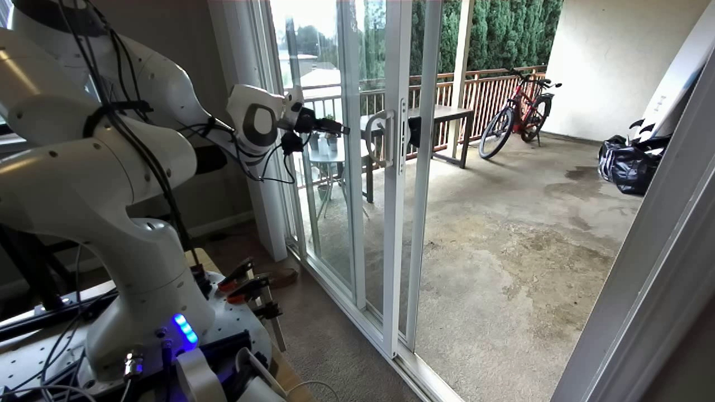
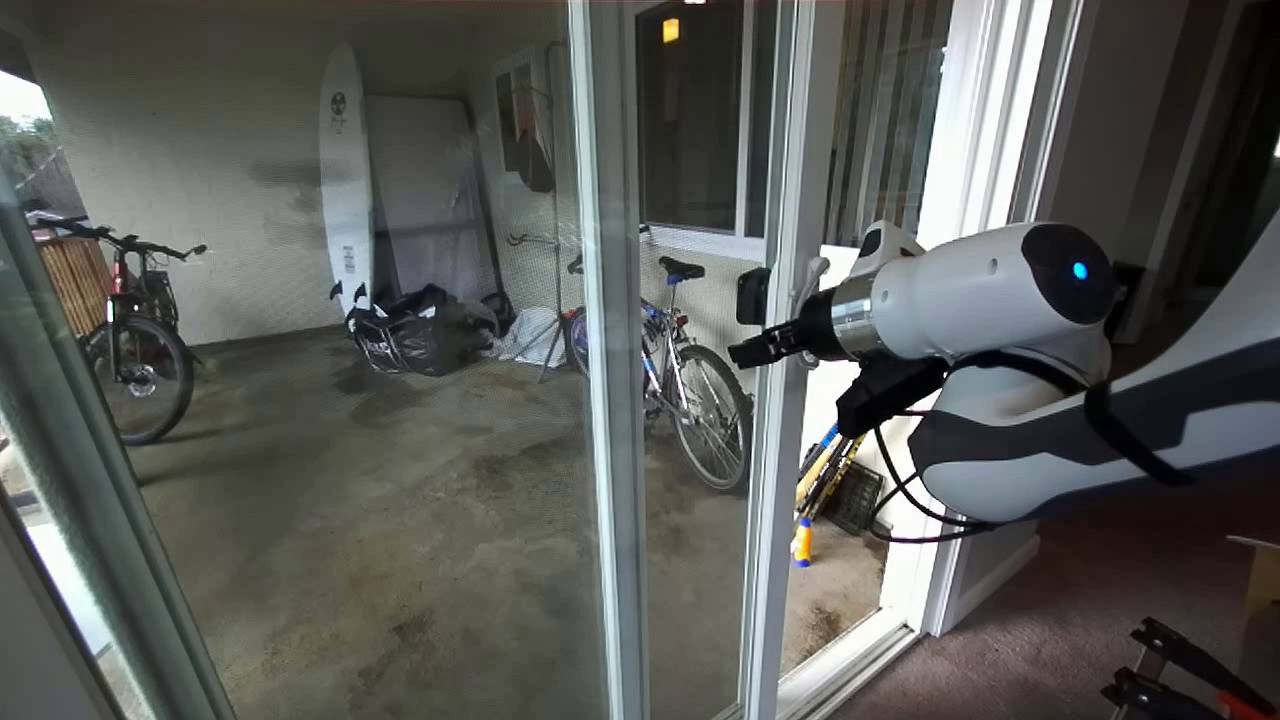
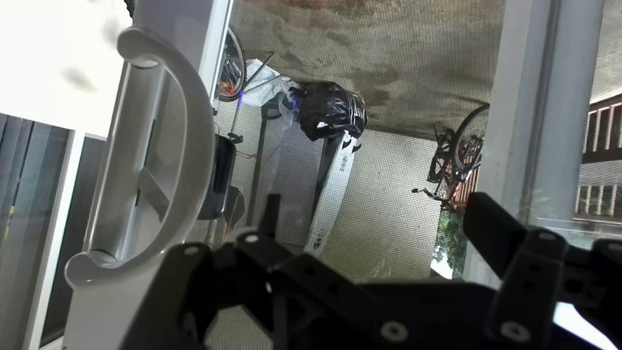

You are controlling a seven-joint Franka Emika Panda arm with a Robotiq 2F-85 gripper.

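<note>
A white curved handle [image 1: 380, 138] is fixed to the edge frame of the sliding glass door [image 1: 394, 234], which stands part way open. My gripper [image 1: 346, 130] points toward that frame, with a gap between its tips and the handle. In the wrist view the handle [image 3: 195, 140] fills the left side, outside the span of the fingers. The gripper's black fingers [image 3: 490, 233] are spread wide and hold nothing. In exterior view 2 the gripper [image 2: 738, 355] overlaps the door frame, and the handle is mostly hidden behind the arm.
White frame posts [image 1: 420, 201] stand just beyond the handle. The floor track [image 1: 429, 378] runs below. Outside are a red bicycle [image 1: 516, 114], a table [image 1: 442, 114] and black bags [image 1: 630, 164] on bare concrete. Clamps [image 1: 251, 288] stick out from the robot's base.
</note>
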